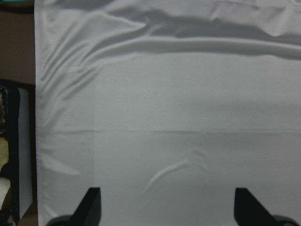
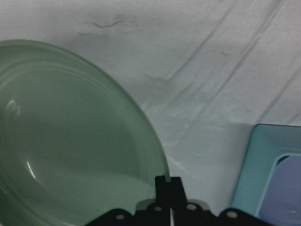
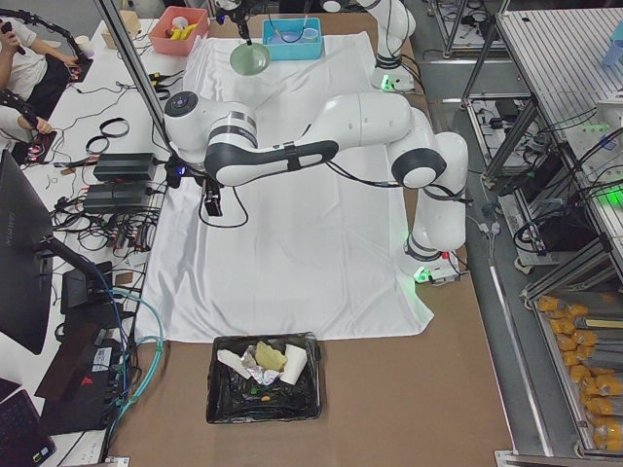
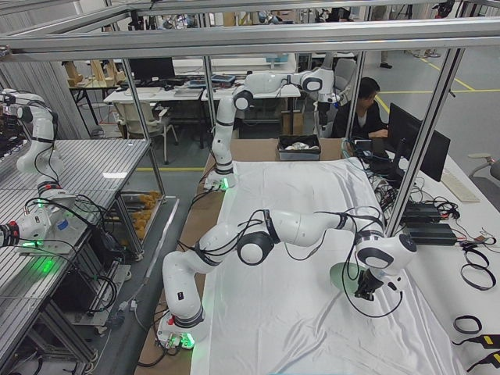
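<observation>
A green plate (image 3: 249, 58) is at the far end of the white cloth (image 3: 282, 243); in the right wrist view the plate (image 2: 70, 127) fills the left side. My right gripper is shut on the plate's rim, beside a light blue bin (image 2: 256, 169). In the camera right view the plate (image 4: 341, 275) is partly behind that gripper. My left gripper stands open high over bare cloth, with nothing between its fingers.
A black tray (image 3: 263, 409) holding scraps sits on the brown surface beyond the cloth's near edge. A red bin (image 3: 165, 39) is at the back left. The middle of the cloth is clear; cables and monitors line one side.
</observation>
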